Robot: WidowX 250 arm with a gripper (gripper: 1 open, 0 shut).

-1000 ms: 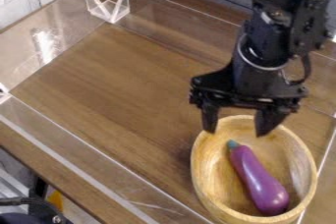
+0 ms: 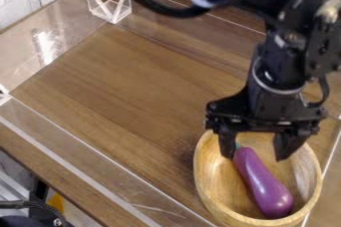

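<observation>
A purple eggplant (image 2: 266, 189) lies in a wooden bowl (image 2: 209, 181) at the bottom right. My black gripper (image 2: 256, 141) is open over the back of the bowl, one finger on each side near the eggplant's upper end, low at the bowl's rim. Its fingers are slightly blurred, and whether they touch the eggplant cannot be told.
The wooden table (image 2: 120, 92) is clear to the left of the bowl. A clear plastic piece (image 2: 110, 5) stands at the back left, by a clear edge strip along the table's left side.
My gripper has come down and forward over the bowl, closer to the eggplant's upper end. The bowl and eggplant look unmoved.
</observation>
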